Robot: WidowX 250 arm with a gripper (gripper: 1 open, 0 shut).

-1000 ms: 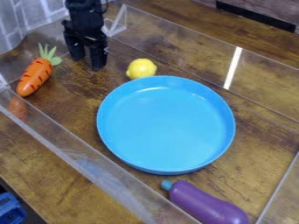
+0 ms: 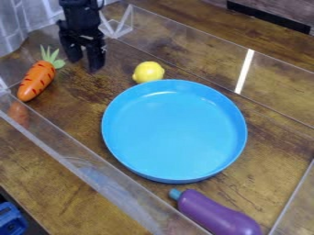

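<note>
My black gripper hangs at the upper left of the camera view, low over the wooden surface, standing open with nothing seen between its fingers. A toy carrot with green leaves lies just left of and below it. A yellow lemon sits to its right, behind a large blue plate, which is empty.
A purple eggplant lies at the front right, below the plate. Clear plastic walls edge the work area. A blue object is at the lower left corner. Bare wood is free at the back right.
The gripper has shifted very slightly; the objects lie where they were.
</note>
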